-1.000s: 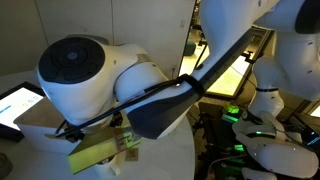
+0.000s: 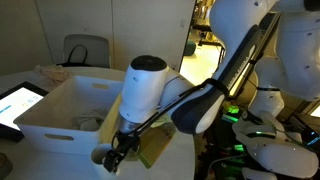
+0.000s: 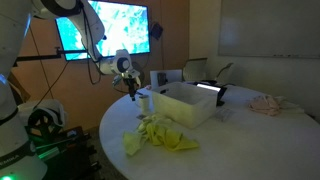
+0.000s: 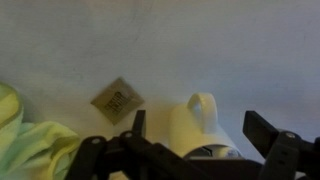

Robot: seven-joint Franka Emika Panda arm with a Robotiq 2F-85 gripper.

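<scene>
A white mug (image 4: 188,128) is at the lower middle of the wrist view, its handle upward in the picture and its opening partly hidden by the gripper's body. My gripper is open, one finger well to each side of the mug, with gaps between. In exterior view 2 the mug (image 3: 144,103) stands on the table by the box, close to the gripper (image 3: 133,94). Exterior view 1 shows the gripper (image 2: 113,160) low at the table's front left; the arm covers much there.
Yellow-green cloth (image 3: 160,134) lies crumpled on the table, its edge (image 4: 38,142) showing in the wrist view. A small brown packet (image 4: 117,100) lies near the mug. The white open box (image 3: 187,105) stands behind. A pinkish cloth (image 3: 268,105) lies farther off; the right side of the table is mostly clear.
The arm has swung rightward in exterior view 1, and the gripper has come down and right toward the table's front. More of the white box shows now.
</scene>
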